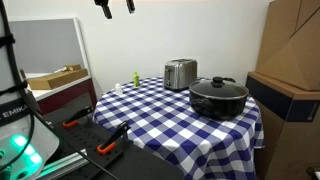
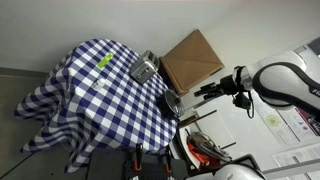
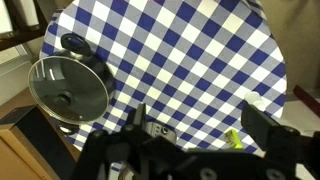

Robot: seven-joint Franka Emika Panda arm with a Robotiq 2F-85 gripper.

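My gripper point(image 1: 119, 10) hangs high above the table, its fingers wide apart and nothing between them. In the wrist view both dark fingers point(image 3: 130, 142) reach in from the bottom edge, over the checkered cloth. A black pot with a glass lid point(image 1: 218, 98) stands at the table's right side. Behind it is a silver toaster point(image 1: 181, 74), which the left finger partly hides in the wrist view point(image 3: 160, 130). Toward the other side are a small green bottle point(image 3: 234, 139) and a small white object point(image 3: 255, 100). None of these touches my gripper.
A blue-and-white checkered cloth point(image 1: 160, 120) covers the table, with wide clear room in its middle. Cardboard point(image 1: 285, 110) stands upright beyond the pot. Brown boxes point(image 1: 58, 78) lie at the back left, off the cloth.
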